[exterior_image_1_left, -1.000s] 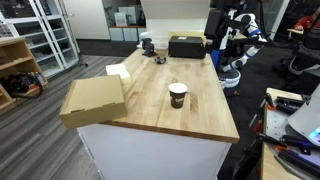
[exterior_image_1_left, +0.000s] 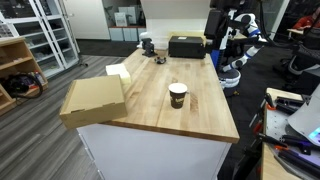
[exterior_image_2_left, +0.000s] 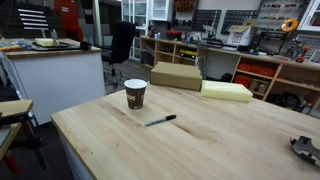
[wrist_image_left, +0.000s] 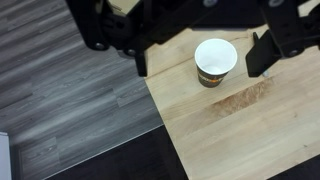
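A paper cup with a white inside and dark brown sleeve (exterior_image_1_left: 178, 95) stands upright near the front edge of the wooden tabletop. In exterior view 2 the cup (exterior_image_2_left: 135, 95) is near the table's left corner, and a dark marker (exterior_image_2_left: 160, 121) lies on the wood a little to its right. From the wrist view, I look down into the cup (wrist_image_left: 215, 60). My gripper is open above it, with its dark fingers (wrist_image_left: 258, 55) wide apart on either side in the picture. Nothing appears held; the height of the gap is hard to tell.
A cardboard box (exterior_image_1_left: 94, 99) sits at the table's left edge, with a pale yellow block (exterior_image_2_left: 226, 91) beside it. A dark object (exterior_image_2_left: 306, 150) rests at the right of exterior view 2. A black case (exterior_image_1_left: 186, 46) stands at the far end. Mid-table is largely clear.
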